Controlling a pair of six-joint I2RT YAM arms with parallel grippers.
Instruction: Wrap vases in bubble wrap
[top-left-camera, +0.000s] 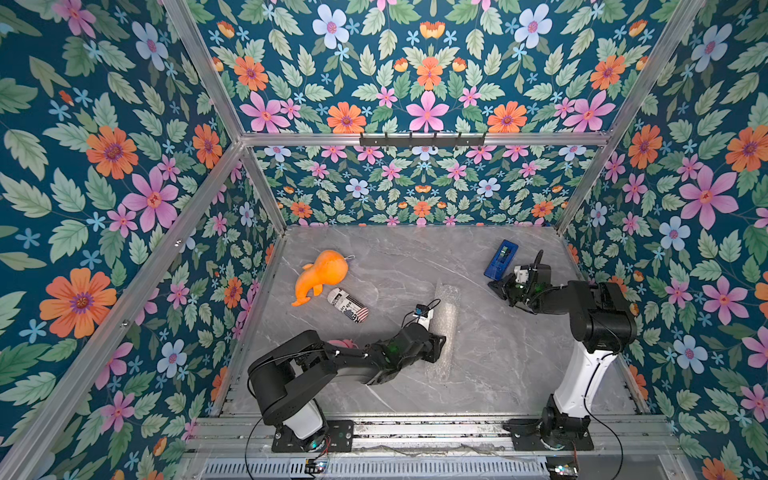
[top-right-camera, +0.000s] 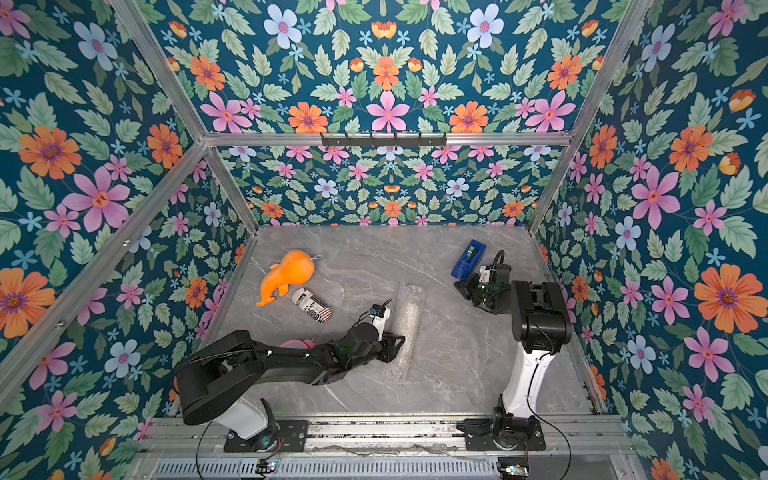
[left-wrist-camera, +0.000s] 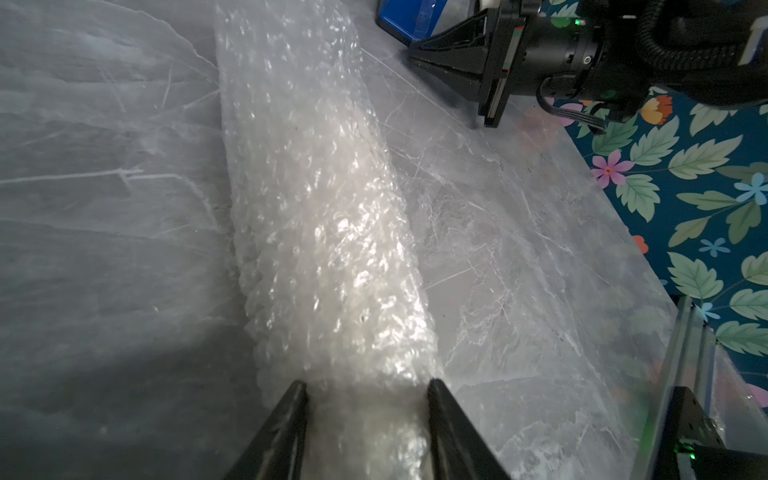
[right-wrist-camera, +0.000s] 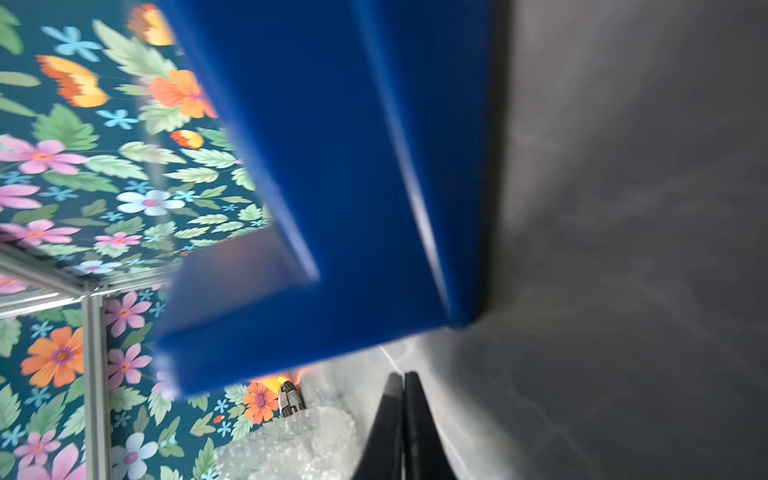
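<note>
A roll of clear bubble wrap (top-left-camera: 449, 320) lies lengthwise near the middle of the table; whether it has a vase inside cannot be seen. My left gripper is at the roll's near part, its fingers (left-wrist-camera: 289, 416) apart on either side of the wrap. Whether they press on it is hard to tell. My right gripper is shut, nothing showing between its tips. It stands beside the near end of a blue tape dispenser-like tool (top-left-camera: 501, 259), which looms large in the right wrist view. Part of a pink object (top-left-camera: 342, 343) shows behind the left arm.
An orange whale-like plush (top-left-camera: 323, 273) and a printed can (top-left-camera: 348, 305) lie on the left half of the table. Bare grey tabletop (top-left-camera: 492, 352) separates the roll from the right arm. Floral walls close off the back and sides.
</note>
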